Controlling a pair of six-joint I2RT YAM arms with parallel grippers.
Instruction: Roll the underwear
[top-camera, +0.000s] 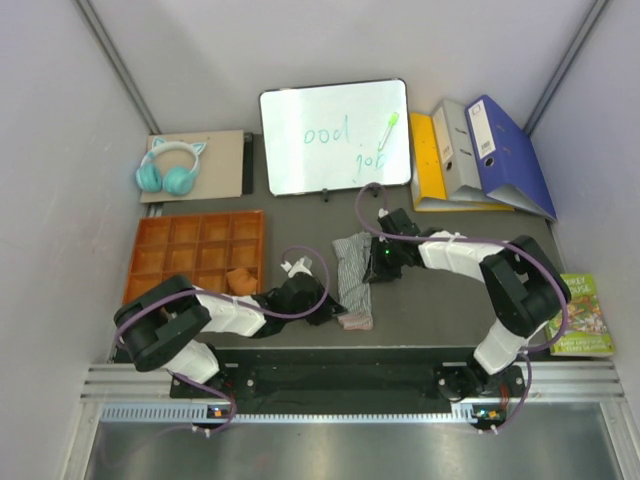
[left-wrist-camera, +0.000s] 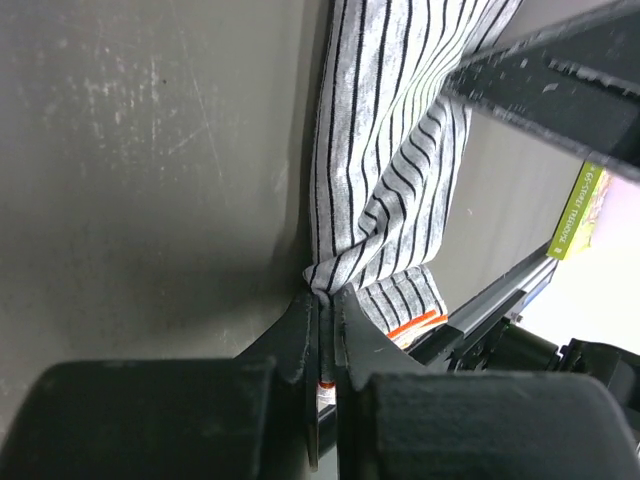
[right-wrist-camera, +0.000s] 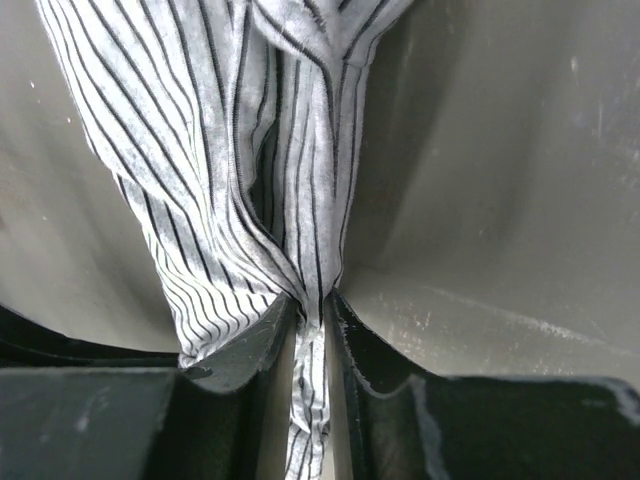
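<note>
Grey-and-black striped underwear (top-camera: 352, 275) lies as a long narrow strip on the table, its near end showing an orange-edged band (left-wrist-camera: 415, 325). On its left edge near that end, my left gripper (top-camera: 338, 310) is shut on a pinch of the cloth; creases run from the fingertips in the left wrist view. Farther up, my right gripper (top-camera: 370, 275) is shut on the right edge, with the fabric (right-wrist-camera: 300, 180) bunched between its fingers. The far end of the cloth is partly hidden by the right gripper in the top view.
An orange compartment tray (top-camera: 262, 240) stands to the left, behind the left arm. A whiteboard (top-camera: 335, 140) is at the back, with binders (top-camera: 510, 150) on the back right. Bare table (top-camera: 430, 310) shows right of the cloth.
</note>
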